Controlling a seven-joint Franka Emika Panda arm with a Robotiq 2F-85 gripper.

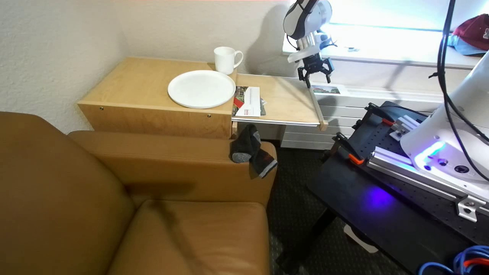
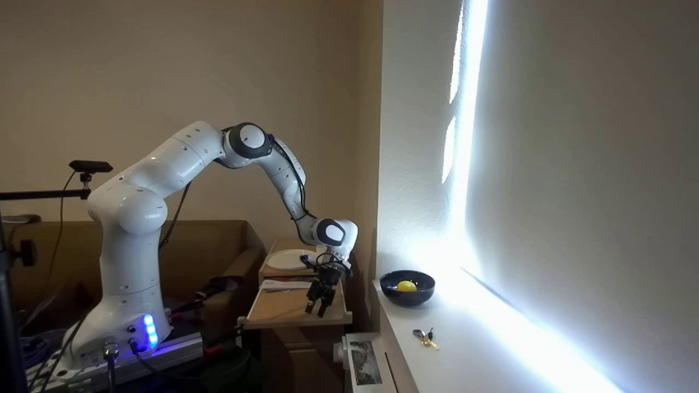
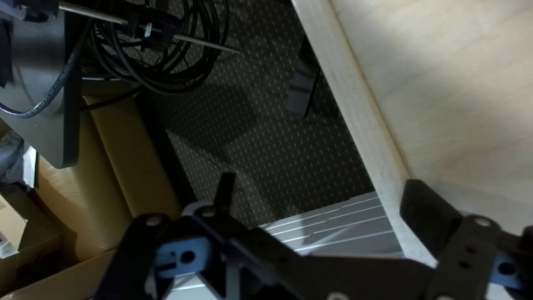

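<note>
My gripper (image 1: 318, 82) hangs open at the far end of a pulled-out wooden drawer (image 1: 284, 96). In the wrist view, its fingers stand wide apart with nothing gripped. The right finger (image 3: 424, 215) overlaps the drawer's front board (image 3: 369, 120) near its inner side, while the left finger (image 3: 225, 192) is beyond the board over the floor. Whether the finger touches the wood I cannot tell. Inside the drawer lie some printed papers (image 1: 250, 101).
A white plate (image 1: 201, 89) and white mug (image 1: 225, 59) stand on the cabinet top. Dark socks (image 1: 252, 151) lie on the sofa arm. To the drawer's right are a white radiator (image 1: 302, 137) and a sill holding a dark bowl (image 2: 407, 298) with a yellow object (image 2: 406, 286).
</note>
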